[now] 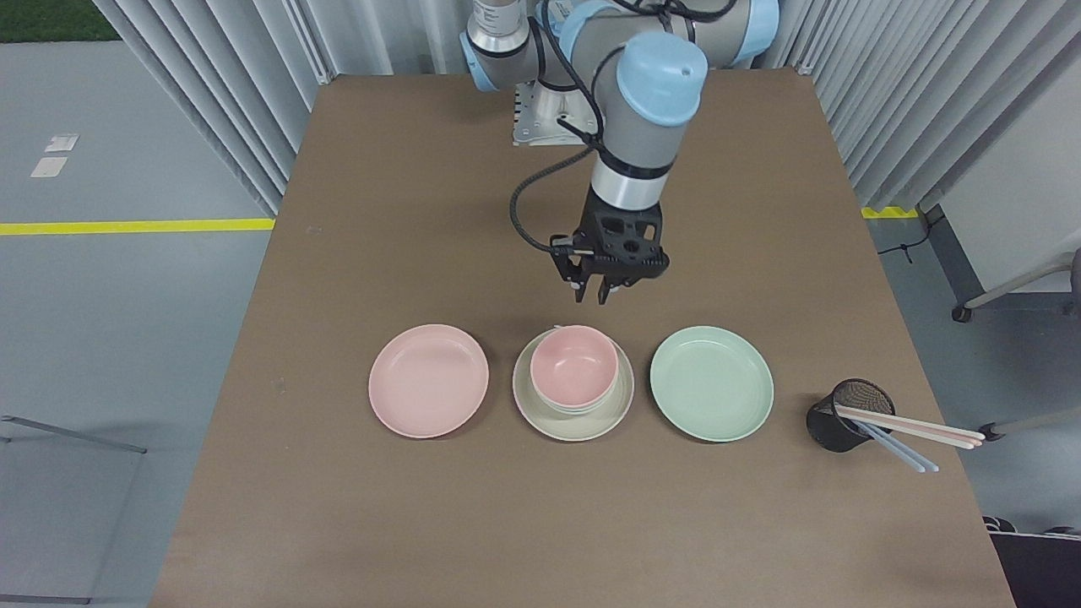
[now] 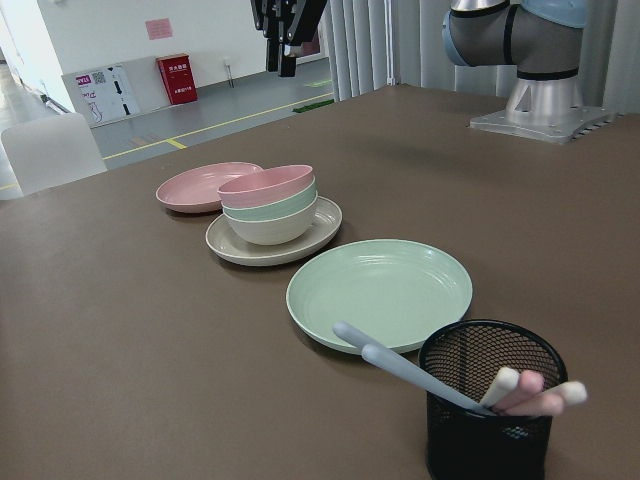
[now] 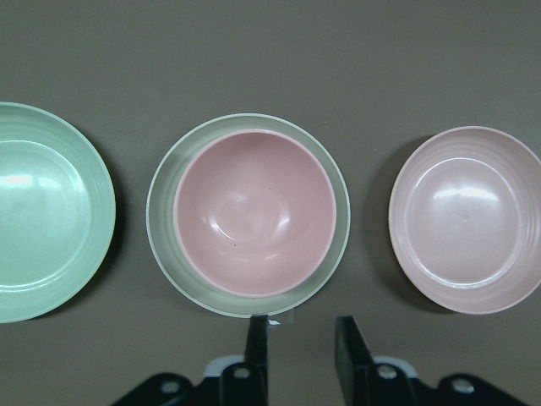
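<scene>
My gripper [image 1: 589, 292] hangs open and empty above the table, just behind the stacked bowls. The pink bowl [image 1: 573, 361] [image 3: 254, 211] tops a stack with a green bowl [image 2: 270, 210] and a white bowl [image 2: 268, 233], on a cream plate [image 1: 532, 405]. A pink plate [image 1: 428, 381] stands to the left in the front view, a green plate [image 1: 711, 383] to the right. In the wrist view the stack sits centred just beyond the fingertips.
A black mesh cup [image 1: 831, 426] [image 2: 485, 450] holding pink, white and blue chopsticks stands near the table's right edge. The front and back of the brown table [image 1: 567, 517] are clear.
</scene>
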